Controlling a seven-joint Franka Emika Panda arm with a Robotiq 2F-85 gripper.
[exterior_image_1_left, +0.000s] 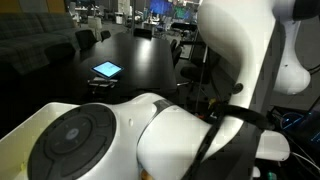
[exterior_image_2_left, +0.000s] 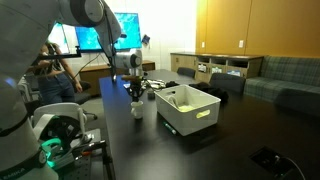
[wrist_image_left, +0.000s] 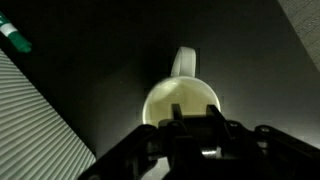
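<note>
A white mug (wrist_image_left: 158, 101) appears from above in the wrist view, its handle (wrist_image_left: 184, 62) pointing up the frame. The dark fingertips of my gripper overlap the mug's pale inside in this view, a narrow gap apart. Whether they touch or pinch the mug's wall is too dark to make out. In exterior view 2 the small white mug (exterior_image_2_left: 137, 109) shows just under the gripper (exterior_image_2_left: 137, 94), left of the white box. My arm (exterior_image_1_left: 95, 140) fills the lower part of exterior view 1 and hides the gripper there.
A white box (exterior_image_2_left: 190, 122) with things inside stands close beside the mug on the dark table (exterior_image_2_left: 210, 150). A green-and-white marker (wrist_image_left: 15, 37) lies near the mug. Dark items (exterior_image_2_left: 275, 160) lie toward the table's right front; much bare tabletop lies between.
</note>
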